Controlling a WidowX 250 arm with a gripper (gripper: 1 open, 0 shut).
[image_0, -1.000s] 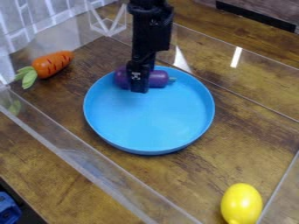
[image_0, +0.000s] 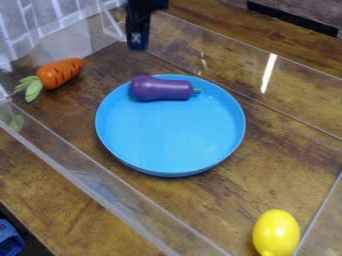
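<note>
A purple eggplant lies on the blue plate, toward its back. My gripper is at the top edge of the camera view, above and behind the plate, mostly out of frame; whether its fingers are open or shut does not show. An orange carrot with green leaves lies left of the plate.
A yellow lemon sits at the lower right. Clear plastic walls border the wooden table. A blue object shows at the lower left edge. The table right of the plate is clear.
My gripper has moved up and back, away from the eggplant, which stays on the plate.
</note>
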